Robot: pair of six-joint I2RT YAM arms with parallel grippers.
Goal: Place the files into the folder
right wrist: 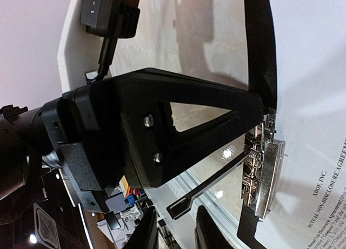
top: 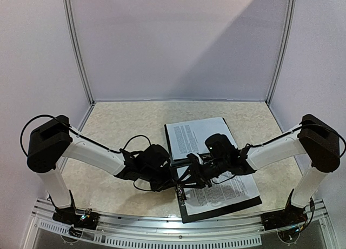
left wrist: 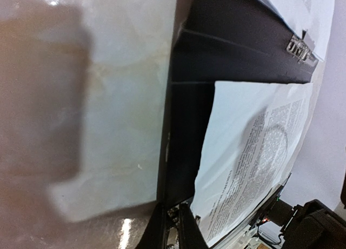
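Note:
The black folder (top: 221, 213) lies spread flat, with a printed sheet (top: 189, 138) on its far half and another printed sheet (top: 231, 194) on its near half. At the near half's left edge sits a metal clip (right wrist: 268, 179), its long lever (right wrist: 213, 179) sticking out past that edge. My left gripper is at the clip, its fingers a little apart with clip metal showing by the tips; whether they press on it is hidden. Part open, my right gripper has its fingertips close to the lever's free end, nothing visibly held.
A second metal clip (left wrist: 298, 48) belongs to the far half. Both arms meet low over the near half's left edge, very close together. Bare table (top: 108, 146) lies to the left, and walls close in the sides and back.

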